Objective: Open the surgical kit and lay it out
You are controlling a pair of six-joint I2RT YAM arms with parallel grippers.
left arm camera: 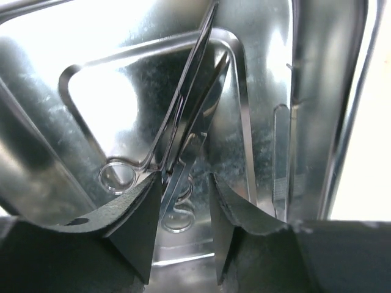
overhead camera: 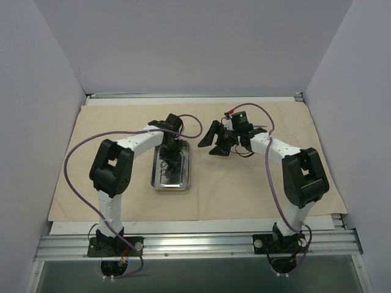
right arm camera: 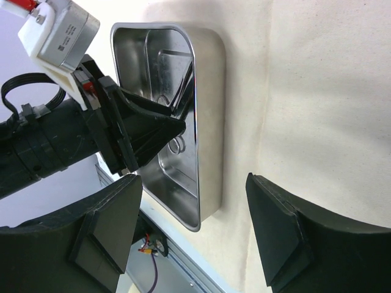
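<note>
A steel tray (overhead camera: 186, 178) sits left of centre on the beige cloth. Inside it lie scissor-like instruments (left arm camera: 183, 110) with ring handles, crossed over one another. My left gripper reaches down into the tray over these instruments, its fingers part open around the handle area; whether anything is between them is unclear. My right gripper is open above the cloth to the right of the tray, nothing between its fingers.
The cloth (overhead camera: 232, 189) is bare in front of the right arm and at the outer sides. Grey walls surround the table. The left arm covers part of the tray.
</note>
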